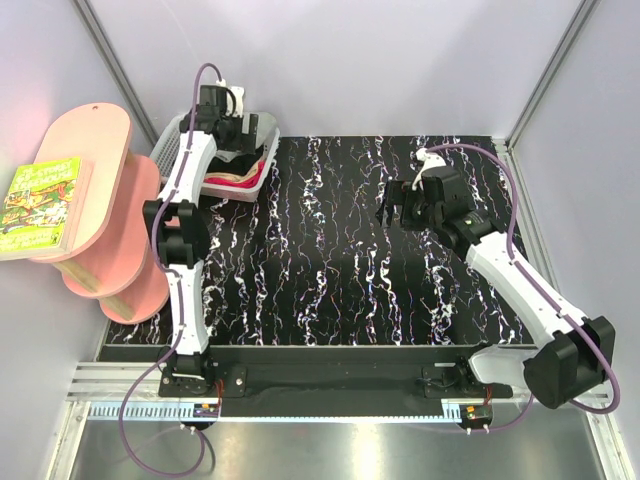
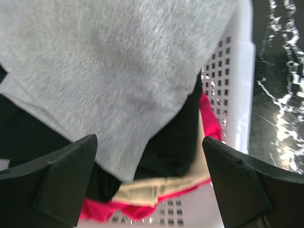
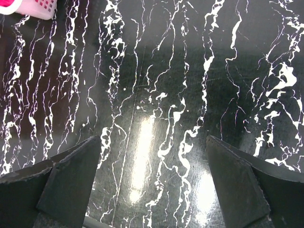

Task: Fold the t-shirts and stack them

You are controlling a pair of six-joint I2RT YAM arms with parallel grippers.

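My left gripper (image 1: 238,135) is over the white perforated basket (image 1: 226,192) at the back left, open. In the left wrist view its fingers frame a pile of folded shirts: a grey one (image 2: 109,66) on top, black (image 2: 171,142) below, then beige (image 2: 137,192) and red (image 2: 209,118) fabric. My right gripper (image 1: 398,200) hangs open over the bare right part of the black marble-patterned table (image 1: 330,270); in the right wrist view only tabletop and a corner of the basket (image 3: 40,8) lie below it.
A pink tiered shelf (image 1: 140,220) stands at the left with a book (image 1: 38,205) on top. Walls enclose the sides and back. The middle and right of the table are clear.
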